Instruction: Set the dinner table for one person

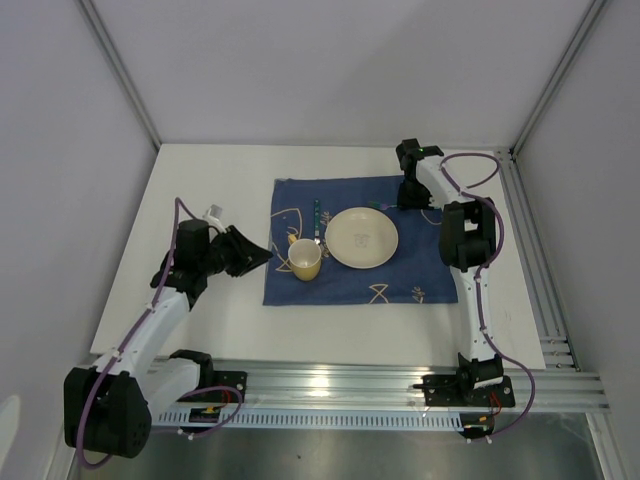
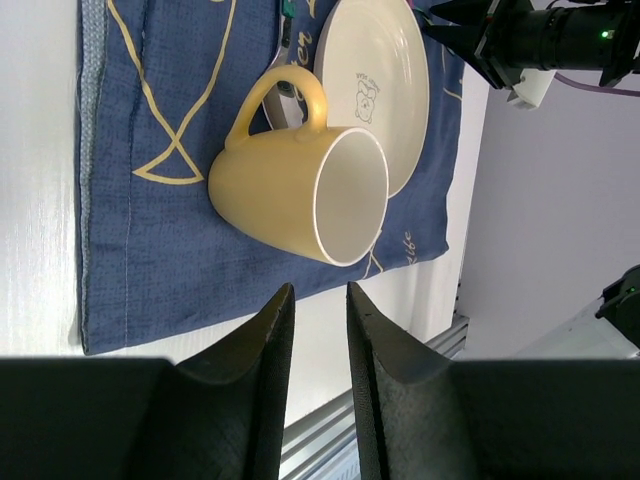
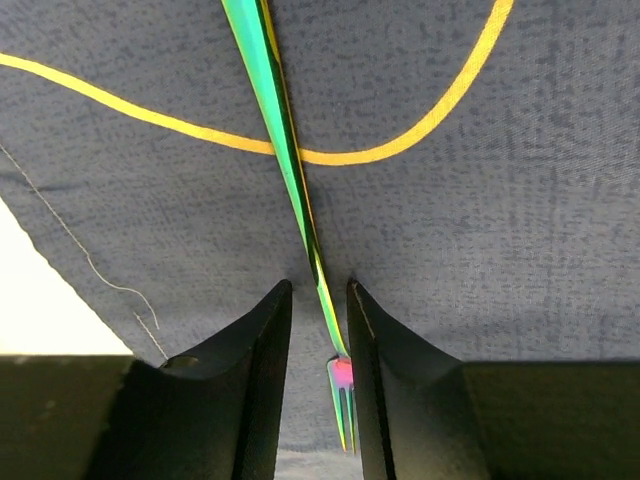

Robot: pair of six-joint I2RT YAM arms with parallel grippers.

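Note:
A blue placemat (image 1: 350,289) holds a cream plate (image 1: 362,237), a yellow mug (image 1: 305,258) with a spoon (image 1: 316,225) beside it, and a fork (image 1: 382,206) right of the spoon, above the plate. My right gripper (image 1: 410,202) is low over the fork; in the right wrist view the iridescent fork (image 3: 342,375) runs beneath its slightly parted fingertips (image 3: 320,290). My left gripper (image 1: 262,257) hangs left of the mug, fingers a little apart with nothing between them; the mug (image 2: 270,190) lies ahead of it in the left wrist view.
Bare white table (image 1: 180,180) surrounds the mat, with free room at the left and along the front. Walls and metal rails border the table.

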